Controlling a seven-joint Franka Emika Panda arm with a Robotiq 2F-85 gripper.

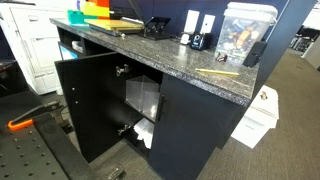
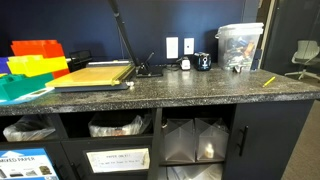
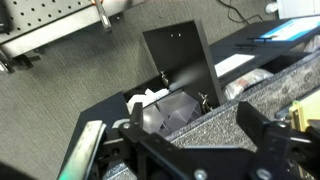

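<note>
My gripper stands open in the wrist view, its dark fingers apart above the counter's edge, with nothing held between them. It does not show clearly in either exterior view. Below the counter (image 1: 185, 58), a black cabinet door (image 1: 90, 100) hangs swung open; the wrist view shows this door (image 3: 182, 58) from above. Clear bins (image 2: 181, 138) stand on the cabinet's shelf, with white crumpled material (image 1: 144, 130) underneath. On the counter's right part lies a thin yellow pencil-like stick (image 1: 217, 71).
A clear lidded tub (image 2: 238, 45) stands at the counter's right end. Coloured blocks (image 2: 35, 65) and a paper cutter (image 2: 92, 76) occupy its left side. A white box (image 1: 257, 117) sits on the floor beyond the cabinet. The perforated dark table (image 1: 35, 155) is in front.
</note>
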